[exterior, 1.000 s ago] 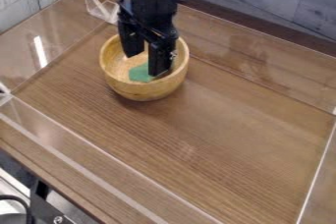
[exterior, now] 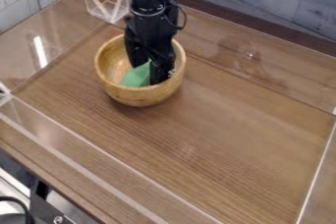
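A round yellow-tan bowl [exterior: 122, 89] sits on the wooden table, toward the upper left of the view. Inside it lies a green object [exterior: 133, 77], partly covered by the black gripper [exterior: 152, 69], which reaches down into the bowl from the top. The fingers are down by the green object; whether anything is between them is hard to see.
Wooden table [exterior: 223, 149] is bare to the right and front. A clear plastic piece [exterior: 105, 2] stands at the back left. A wall edge runs along the back right, and dark cables show at the lower left.
The gripper has moved down into the bowl, now covering less of the green object. The bowl looks slightly shifted.
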